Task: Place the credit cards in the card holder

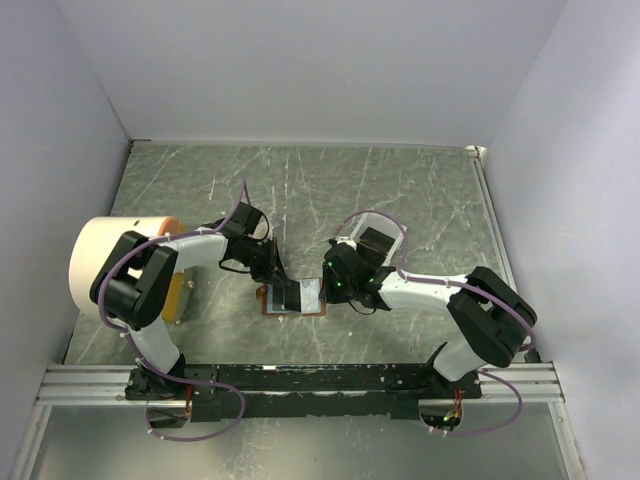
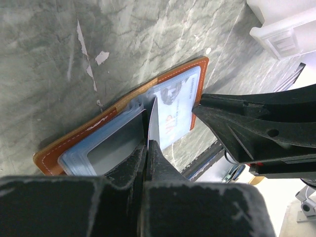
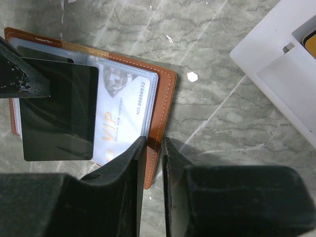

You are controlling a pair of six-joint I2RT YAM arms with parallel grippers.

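Observation:
The brown card holder [image 3: 165,98] lies open and flat on the table, with a white VIP card [image 3: 121,106] in its right-hand clear sleeve. A dark card [image 2: 116,140] shows in the left part of the holder. Over the holder's middle, my left gripper is shut on a black card [image 3: 59,118], which stands on edge, tilted. Whether its lower edge is inside a sleeve I cannot tell. My right gripper is shut on the holder's right-hand leather edge.
Behind my right gripper stands a white tray [image 1: 404,232] with a dark thing in it; a black-edged yellow thing [image 3: 310,43] shows there in the right wrist view. A large cream cylinder [image 1: 100,265] lies far left. The back of the table [image 1: 300,180] is clear.

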